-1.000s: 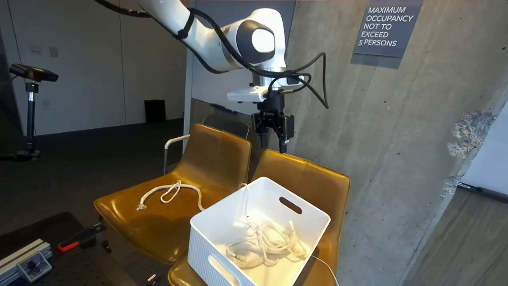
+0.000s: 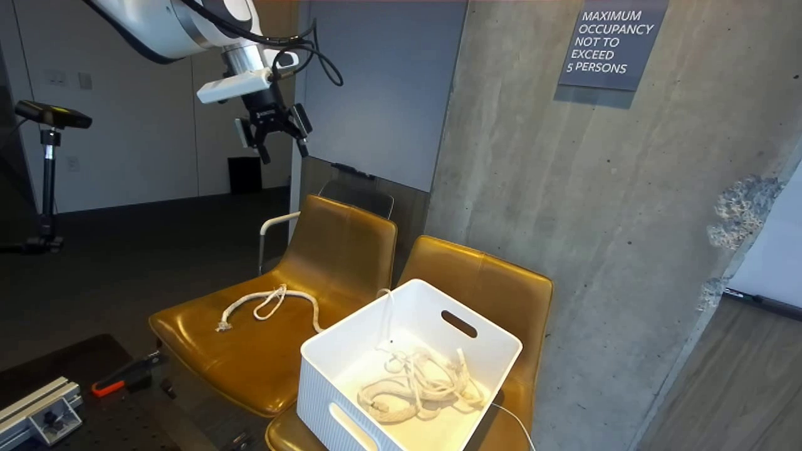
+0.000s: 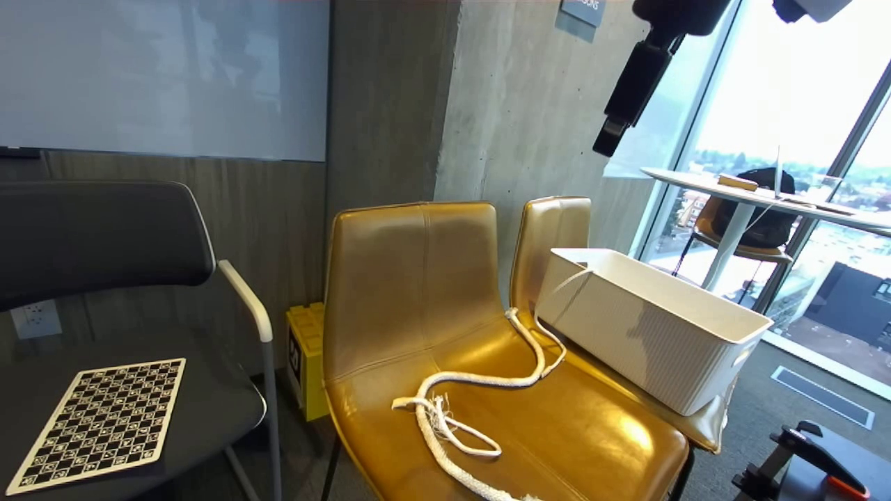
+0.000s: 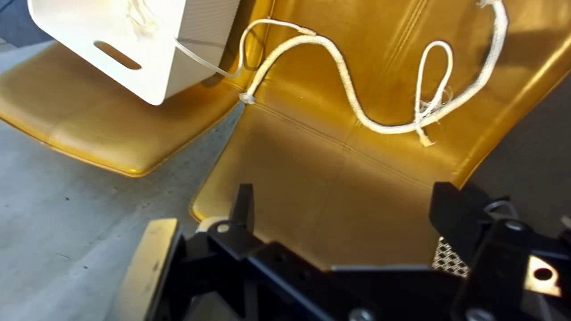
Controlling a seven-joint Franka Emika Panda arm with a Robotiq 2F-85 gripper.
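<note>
High above the left tan chair (image 2: 233,338), my gripper (image 2: 282,156) hangs open and empty. Its two black fingers stand wide apart in the wrist view, with the tan chair and the rope on it beyond them. A thick white rope (image 3: 476,378) lies curved across that chair's seat, with a small thin loop near one end. On the neighbouring tan chair (image 2: 481,274) rests a white bin (image 2: 319,383), tilted in exterior view 1. Inside it lies a loose tangle of pale ropes (image 2: 421,387). A thin cord (image 4: 211,67) runs over the bin's edge toward the rope on the seat.
A concrete wall (image 2: 571,225) rises behind the chairs. Beside them stands a dark chair (image 3: 100,242) with a checkered board (image 3: 100,422) on its seat. Tools lie on a dark table at the lower left in exterior view 1. The air around my gripper is clear.
My arm has moved up and to the left in exterior view 1, from above the right chair to above the left one. The rope and bin look unmoved.
</note>
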